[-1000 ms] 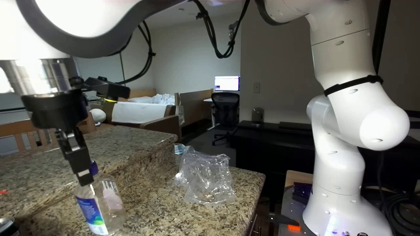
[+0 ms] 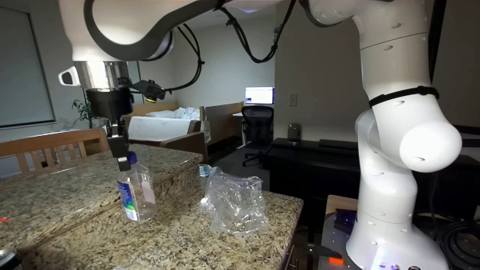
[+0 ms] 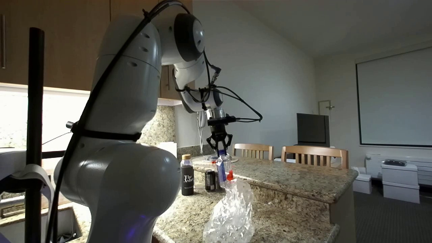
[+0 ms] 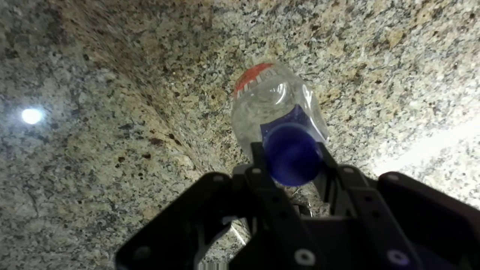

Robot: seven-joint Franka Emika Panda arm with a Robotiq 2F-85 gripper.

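Note:
A clear plastic bottle with a blue cap and a blue-green label hangs upright, slightly tilted, below my gripper. In the wrist view its blue cap sits between the two fingers, and the gripper is shut on it. The bottle's clear body shows beyond the cap, over speckled granite. From the second exterior view, the bottle is held near the raised ledge, behind a crumpled clear plastic bag. That bag rests on the lower counter, right of the bottle in the first exterior view.
The raised granite ledge runs along the counter's far side. A dark can and a black bottle with a wooden lid stand on the lower counter. Bare counter lies in front of the bag.
The gripper and bottle have moved up, farther from the first exterior camera and somewhat right, closer to the bag. The bag has stayed in place.

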